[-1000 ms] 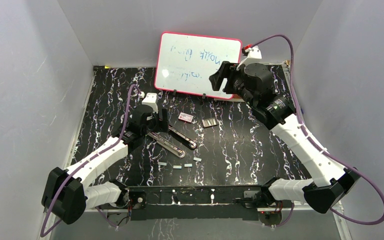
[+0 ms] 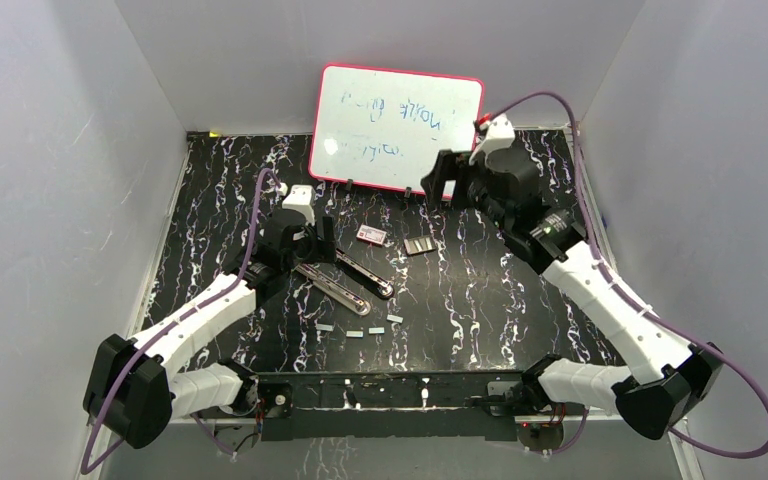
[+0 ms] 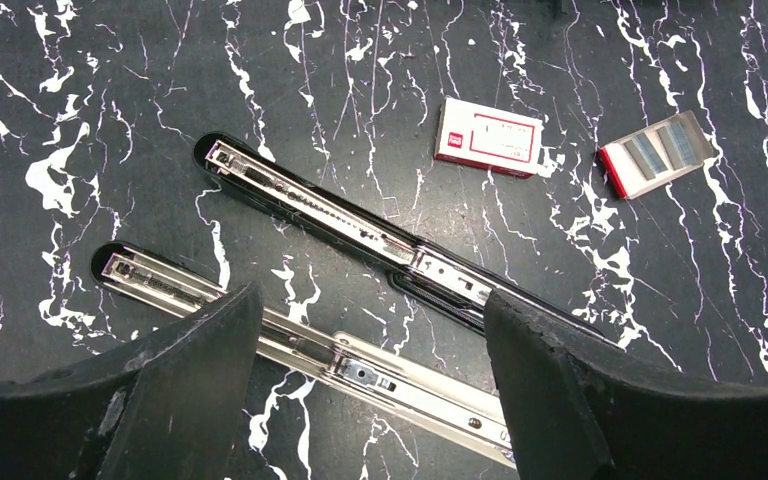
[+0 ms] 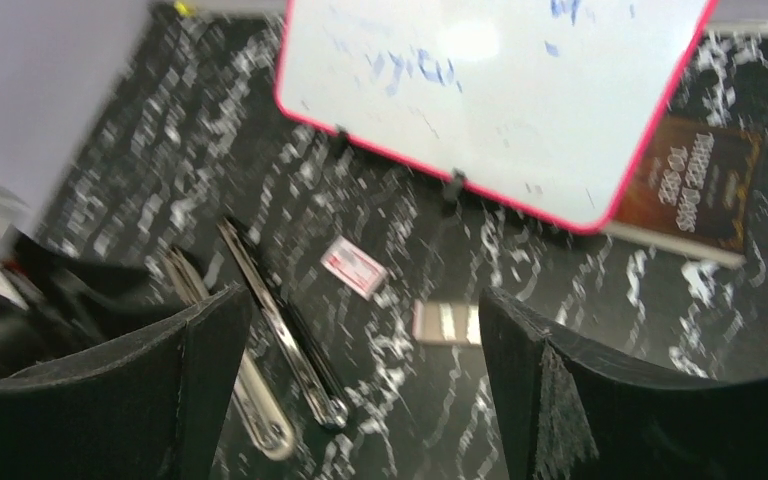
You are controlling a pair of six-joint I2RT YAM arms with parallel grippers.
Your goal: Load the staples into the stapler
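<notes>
Two opened staplers lie side by side on the dark marbled table, a black one [image 2: 365, 273] and a grey-beige one [image 2: 336, 291]. Their long metal channels face up in the left wrist view. Over their far ends, my left gripper stands open and empty, its fingers apart. Several short staple strips [image 2: 355, 334] are spread near the table's front edge. An open staple box [image 3: 657, 155] shows strips inside, and a closed red-and-white box [image 3: 490, 137] is beside it. High near the whiteboard, my right gripper [image 2: 438, 178] is open with nothing between its fingers.
A red-framed whiteboard [image 2: 400, 120] leans at the back. In the right wrist view a brown board [image 4: 690, 185] lies partly behind its right edge. The table's right half and the space around the front strips are clear.
My right gripper has moved a little toward the front of the table, away from the whiteboard's right edge. The left arm, staplers, boxes and strips look unchanged.
</notes>
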